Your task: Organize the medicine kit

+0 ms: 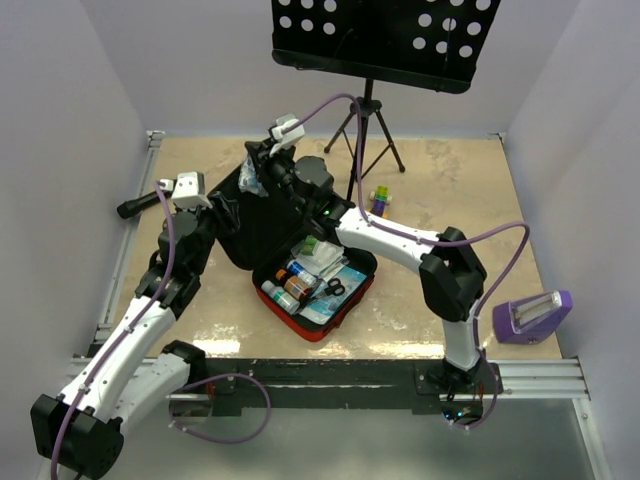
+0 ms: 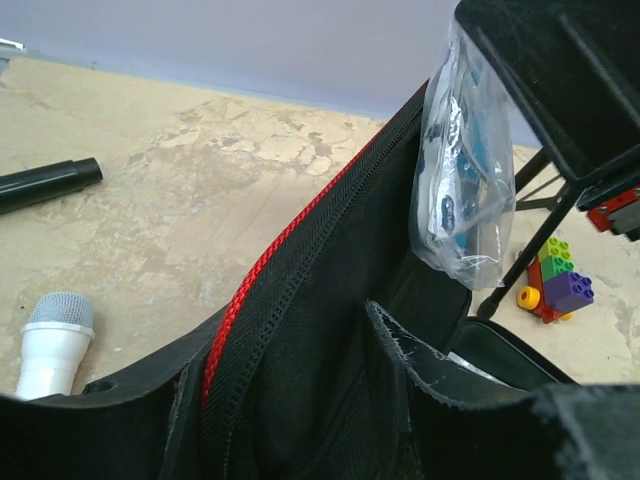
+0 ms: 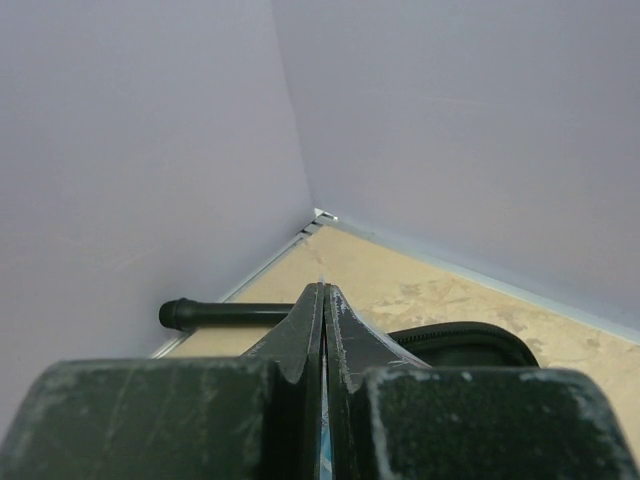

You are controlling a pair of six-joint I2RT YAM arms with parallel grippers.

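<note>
The medicine kit (image 1: 316,333) lies with its lid raised and its filled tray facing up. In the left wrist view, the lid's red-trimmed edge (image 2: 262,265) stands between the parted fingers of my left gripper, which is partly open. A clear plastic packet with blue inside (image 2: 465,170) hangs from my right gripper (image 1: 262,155), above the lid's far side. The right fingers (image 3: 300,335) are closed together, with a little of the packet showing behind them. Bottles (image 1: 291,284) and scissors (image 1: 334,287) rest in the tray.
A black music stand (image 1: 375,45) rises at the back, with toy blocks (image 1: 380,200) near its foot. At left lie a black cylinder (image 1: 140,204) and a white microphone (image 2: 55,340). A purple device (image 1: 532,317) stands far right; the table's right side is mostly clear.
</note>
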